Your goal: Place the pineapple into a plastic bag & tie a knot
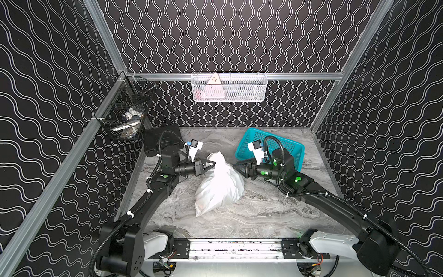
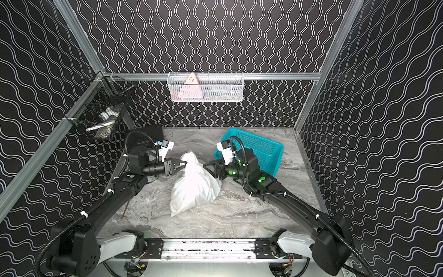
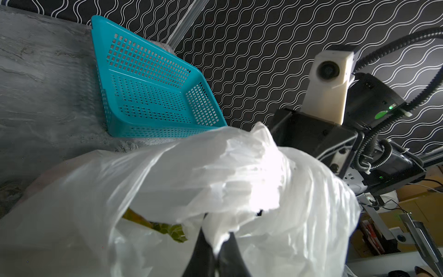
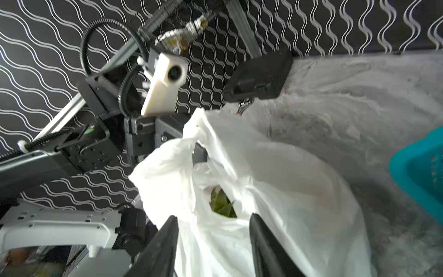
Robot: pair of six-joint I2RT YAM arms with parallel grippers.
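The white plastic bag (image 1: 219, 189) sits upright on the marble table, its crumpled top gathered between both grippers. My left gripper (image 1: 213, 163) is shut on a thin gathered strand of the bag, seen close in the left wrist view. My right gripper stands open at the bag's right side, with white plastic beyond its fingertips. Green leaves of the pineapple show through a gap in the bag, along with a little yellow (image 3: 136, 217) in the left wrist view; the rest is hidden.
A teal basket (image 1: 249, 133) stands behind my right arm. A black case (image 1: 154, 138) lies at the back left. Wire baskets hang on the back rail (image 1: 244, 90) and the left rail (image 1: 110, 124). The table's front middle is clear.
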